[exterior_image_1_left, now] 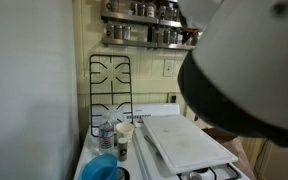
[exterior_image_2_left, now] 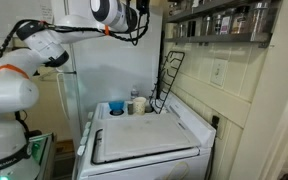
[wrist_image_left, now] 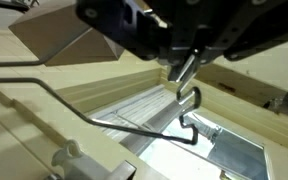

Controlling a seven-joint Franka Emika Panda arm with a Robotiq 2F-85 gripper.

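Observation:
In exterior view 2 my gripper (exterior_image_2_left: 141, 14) is high at the top, well above the stove. In the wrist view, its dark fingers are shut on a bent black metal bar (wrist_image_left: 134, 129), which runs to the left edge and curls up near the fingertips. The bar's full shape is out of sight. A black wire grate (exterior_image_1_left: 111, 90) stands upright against the wall at the back of the stove top. A white board (exterior_image_2_left: 144, 137) covers most of the stove top.
A blue bowl (exterior_image_1_left: 99, 167), a clear bottle (exterior_image_1_left: 106, 134) and a cup (exterior_image_1_left: 125, 130) stand on the left. Shelves of jars (exterior_image_2_left: 219, 25) hang on the wall. The white arm (exterior_image_1_left: 249, 65) blocks much of exterior view 1.

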